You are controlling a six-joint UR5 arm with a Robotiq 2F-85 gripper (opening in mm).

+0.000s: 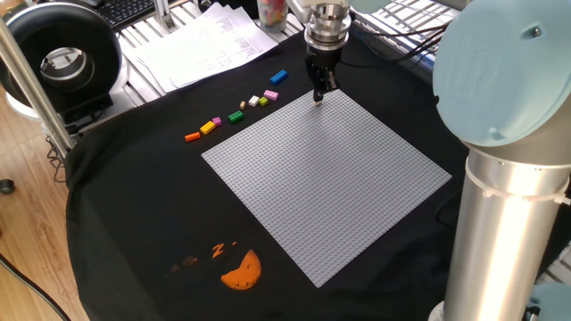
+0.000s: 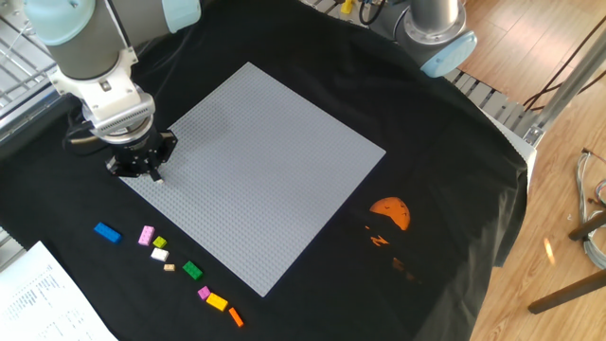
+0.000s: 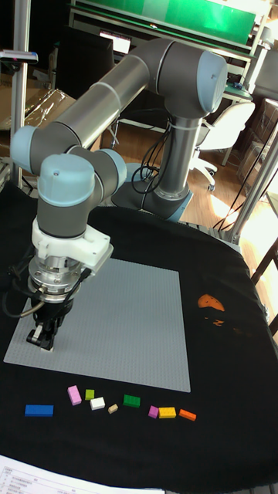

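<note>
My gripper point(image 1: 318, 96) points down over the corner of the grey baseplate point(image 1: 326, 183) nearest the paper side. At its fingertips a small pale piece point(image 3: 48, 349) shows, low at the plate surface; in exterior view 2 the same pale piece point(image 2: 158, 180) peeks out below the black fingers. Whether the fingers grip it or merely stand against it cannot be made out. Beside the plate lie loose bricks: blue point(image 3: 38, 410), pink point(image 3: 76, 395), lime point(image 3: 89, 394), white point(image 3: 98, 404), tan point(image 3: 113, 408), green point(image 3: 131, 400), magenta point(image 3: 154, 412), yellow point(image 3: 167, 412) and orange point(image 3: 188, 414).
Apart from that corner, the baseplate looks bare. Printed papers point(image 1: 201, 46) lie beyond the brick row. An orange print point(image 1: 241, 270) marks the black cloth point(image 1: 134, 201), which is otherwise clear on that side. My arm's column point(image 1: 504, 232) stands at the right.
</note>
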